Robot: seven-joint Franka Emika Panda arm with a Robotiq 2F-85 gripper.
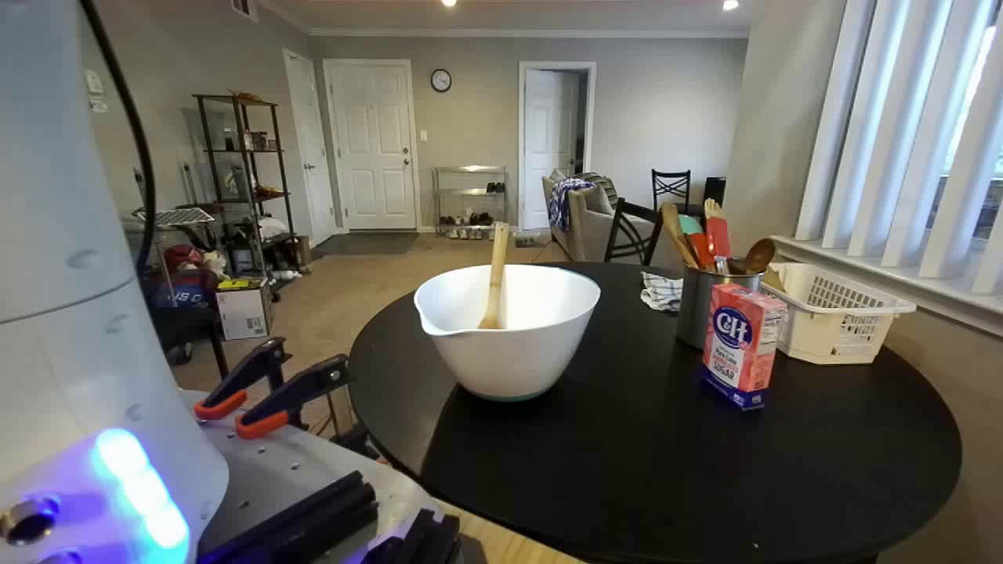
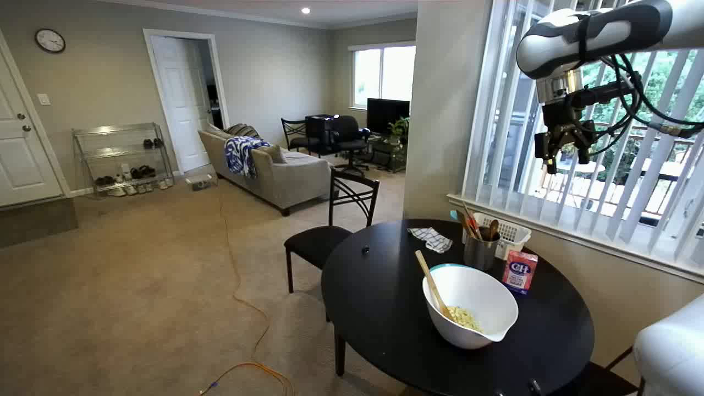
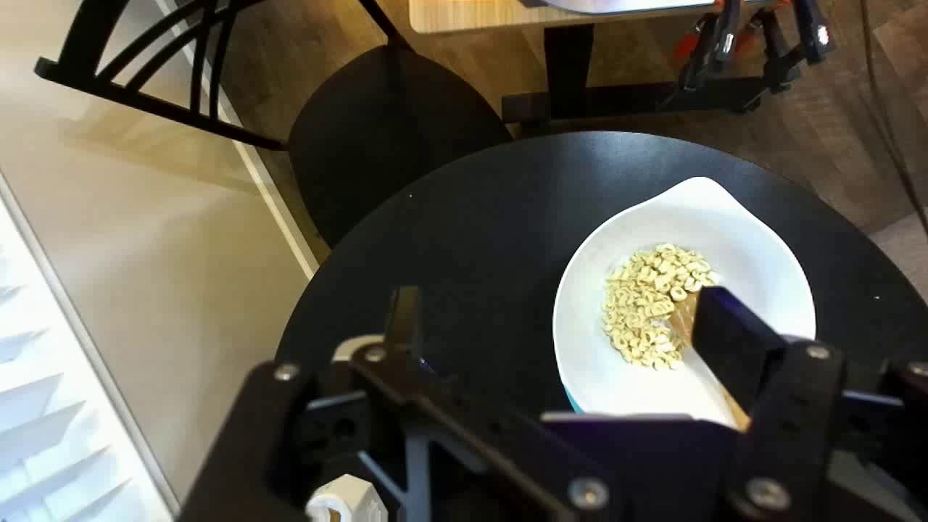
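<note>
High above the black round table, near the window, my gripper [image 2: 564,164] points downward. It stands open, its fingers [image 3: 735,335] spread wide with nothing between them. The white bowl [image 1: 508,362] has a pouring spout and rests upright on the table, well below the gripper. Pale ring-shaped pieces [image 3: 648,300] lie in a heap inside it. A wooden spoon or spatula [image 2: 432,284] leans on the bowl's rim with its lower end among the pieces. In the wrist view, the right finger hides part of the bowl and utensil.
A pink C&H sugar box [image 1: 740,343] stands on the table [image 1: 611,479]. Behind it are a metal utensil holder [image 2: 481,253], a white basket [image 1: 837,324] and a checkered cloth [image 2: 432,240]. Bare tabletop lies around the bowl. Window blinds [image 2: 491,132] hang behind the arm.
</note>
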